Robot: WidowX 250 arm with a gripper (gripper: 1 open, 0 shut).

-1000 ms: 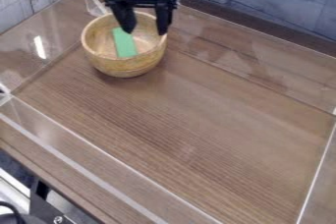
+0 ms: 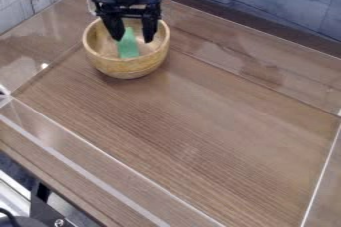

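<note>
A round wicker-coloured bowl (image 2: 124,65) sits at the upper left of the wooden table, with a green object (image 2: 128,44) inside it. My black gripper (image 2: 128,24) is over the bowl's back part, fingers pointing down and apart, open, around or just above the top of the green object; whether they touch it I cannot tell.
The wooden table (image 2: 200,141) is bare across the middle, right and front. A blue-grey surface lies beyond its back edge at the upper right, and a pale surface along the left side.
My gripper has moved left and down in the view, from the bowl's right part to over the green object.
</note>
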